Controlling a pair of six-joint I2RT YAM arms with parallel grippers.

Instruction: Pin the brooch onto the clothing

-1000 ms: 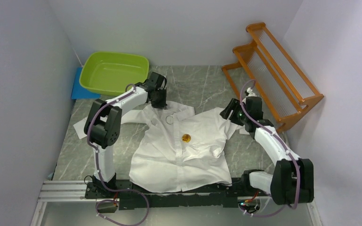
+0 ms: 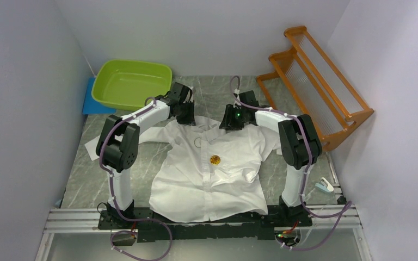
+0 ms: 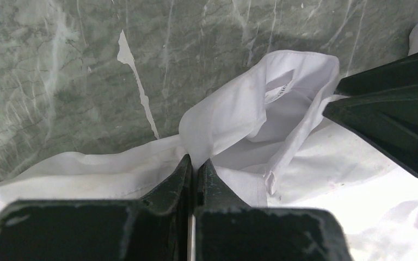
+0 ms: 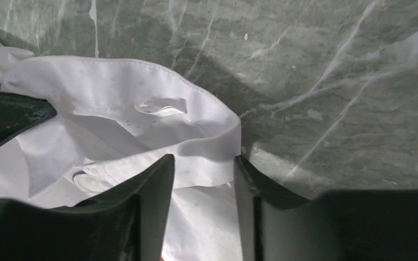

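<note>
A white shirt (image 2: 179,185) lies spread on the table, with a round yellow brooch (image 2: 215,160) on its chest beside the button strip. My left gripper is shut on the left part of the shirt collar (image 3: 223,122). At the collar's right side, my right gripper stands part open, its two fingers (image 4: 163,174) apart. Collar cloth lies between and just beyond those fingertips, not visibly pinched. A dark ring-like outline (image 2: 197,142) shows on the shirt near the collar.
A green basin (image 2: 133,81) sits at the back left on a blue board (image 2: 94,103). A wooden rack (image 2: 326,92) leans at the back right. Toward the right edge lies a small white and blue item (image 2: 324,185). Bare grey table lies behind the collar.
My right arm has swung left and inward, from beside the right sleeve to the right side of the collar. The left arm has barely moved. The brooch lies where it was.
</note>
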